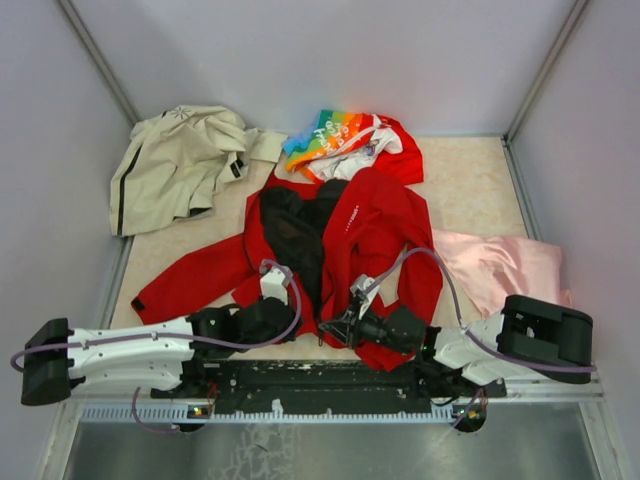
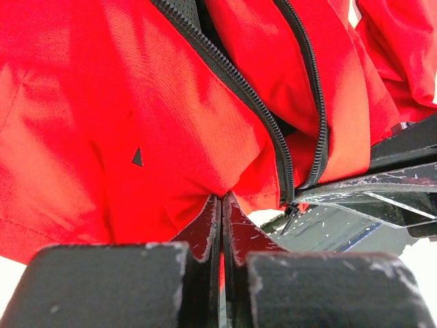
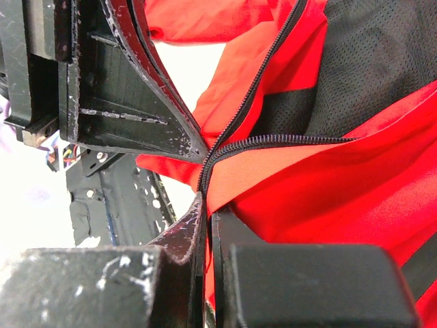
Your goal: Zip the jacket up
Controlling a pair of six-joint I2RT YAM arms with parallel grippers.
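Note:
The red jacket (image 1: 385, 215) lies spread and open, its dark mesh lining (image 1: 290, 235) showing. In the left wrist view its two black zipper edges (image 2: 263, 113) run apart at the top and meet near the hem. My left gripper is shut on the red cloth beside that meeting point; a sliver of red shows between its fingers. At the zipper's bottom end, my right gripper is shut, with the joined zipper edges (image 3: 207, 171) running in between its fingertips. A small dark pull (image 2: 291, 213) hangs there, partly hidden by the right fingers.
A beige garment (image 1: 180, 170) lies at the back left, a rainbow-and-red cloth (image 1: 345, 140) at the back, and a pink cloth (image 1: 505, 270) on the right. Both grippers work close together near the table's front edge. Bare table (image 1: 470, 190) shows at the back right.

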